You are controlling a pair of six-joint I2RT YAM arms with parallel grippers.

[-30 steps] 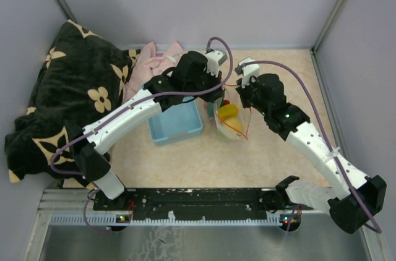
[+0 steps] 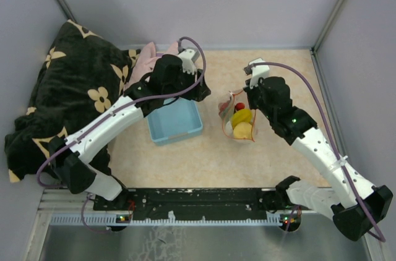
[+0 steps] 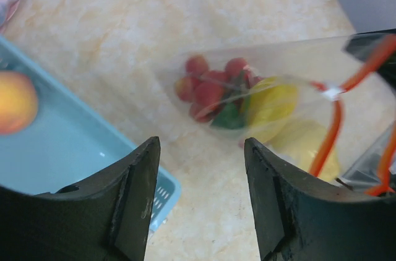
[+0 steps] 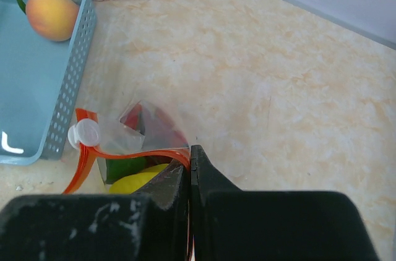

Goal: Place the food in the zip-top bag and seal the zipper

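Observation:
The clear zip bag (image 2: 238,128) with orange edging holds red fruit, a green item, a yellow item and a pale yellow one (image 3: 272,106); it stands right of the blue container (image 2: 175,126). My right gripper is shut on the bag's top edge. My left gripper hangs over the container's right side, open, its fingers apart with nothing between them. A peach (image 4: 52,15) with a leaf lies in the container.
A pink cloth (image 2: 145,63) lies behind the container, a black floral cushion (image 2: 59,94) fills the left. The table is clear right of and behind the bag.
My left gripper has moved left, away from the bag, and is empty. My right gripper has shifted slightly right, the bag moving with it.

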